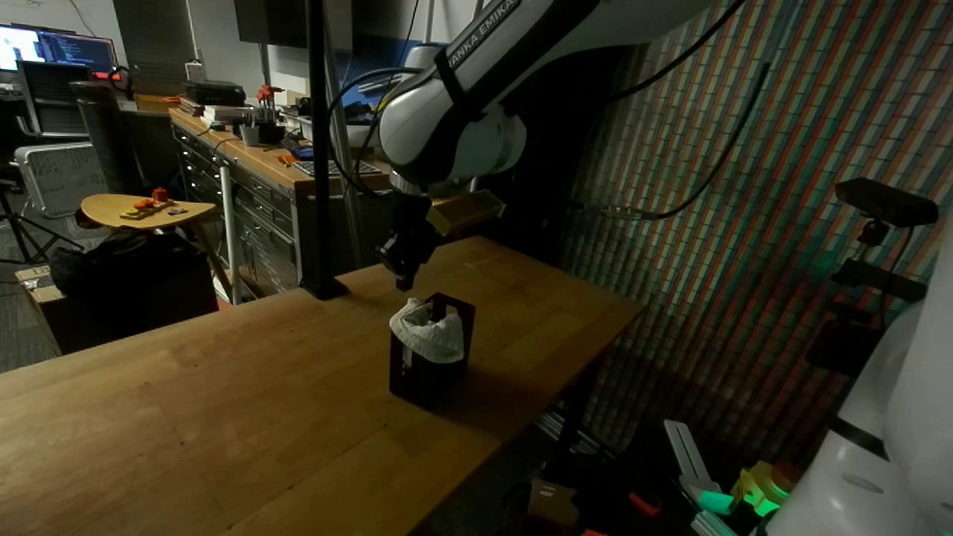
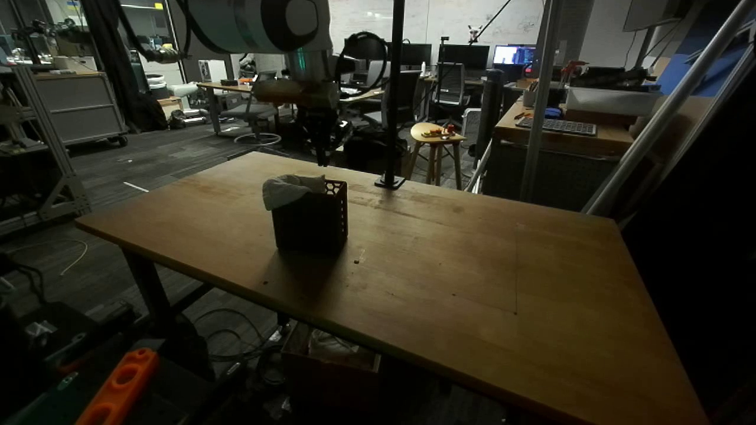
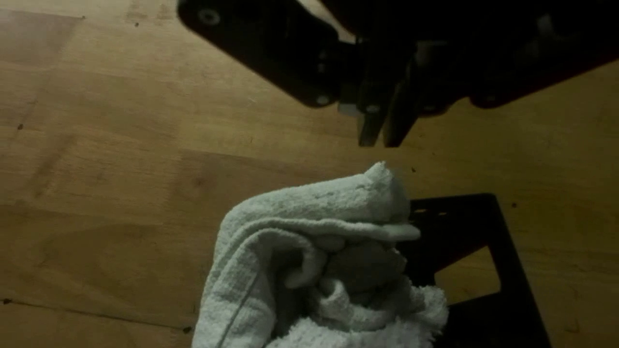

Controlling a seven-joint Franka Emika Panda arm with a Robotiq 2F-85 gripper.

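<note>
A black box with cut-out sides stands upright on the wooden table. Stuffed into its top is a pale cloth, crumpled and draped over the rim; in the wrist view the cloth shows folded edges and a hollow in its middle. My gripper hangs above the box, apart from the cloth. Seen from the wrist, the gripper has its fingertips close together, nothing visible between them, just off the cloth's upper edge. In the second exterior view the gripper is over the box.
The table is bare around the box. A black post rises from the table's edge near the gripper. Beyond it are a small wooden stool and a cluttered workbench.
</note>
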